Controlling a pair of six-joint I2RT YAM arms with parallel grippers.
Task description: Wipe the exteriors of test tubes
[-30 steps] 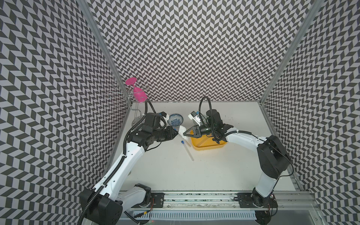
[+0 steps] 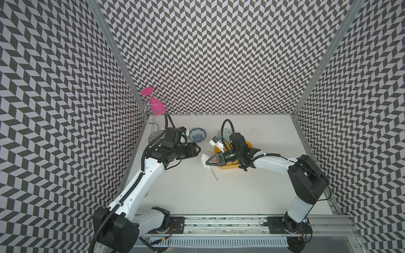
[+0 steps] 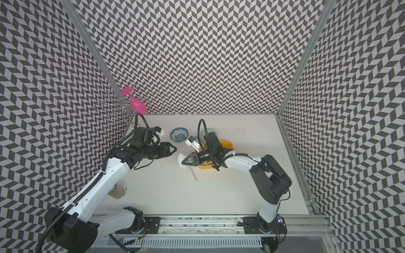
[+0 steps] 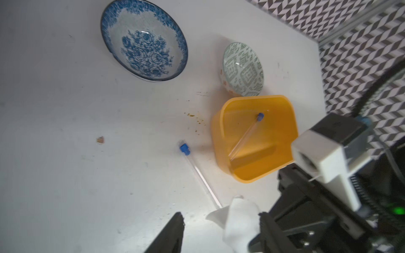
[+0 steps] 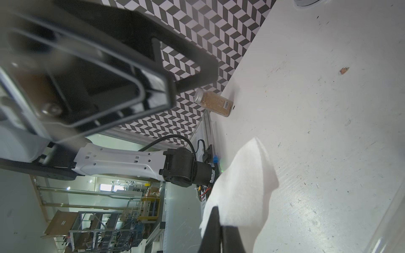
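A clear test tube with a blue cap [image 4: 184,148] lies on the table left of the orange bin [image 4: 223,143]; a second tube [image 4: 246,134] lies inside the bin. My right gripper [image 2: 206,161] is shut on a white cloth [image 5: 246,181], held over the lower part of the loose tube. My left gripper [image 2: 196,149] is above the table to the left of it, part open, with nothing seen between its fingers.
A blue patterned bowl [image 4: 147,50] and a green patterned bowl [image 4: 242,69] stand at the back. A jar [image 5: 214,103] sits at the left front. A pink item [image 2: 156,105] hangs on a wire rack. The front middle is clear.
My right gripper has moved down and toward the front with the cloth, over the loose tube. The left arm has shifted only slightly.
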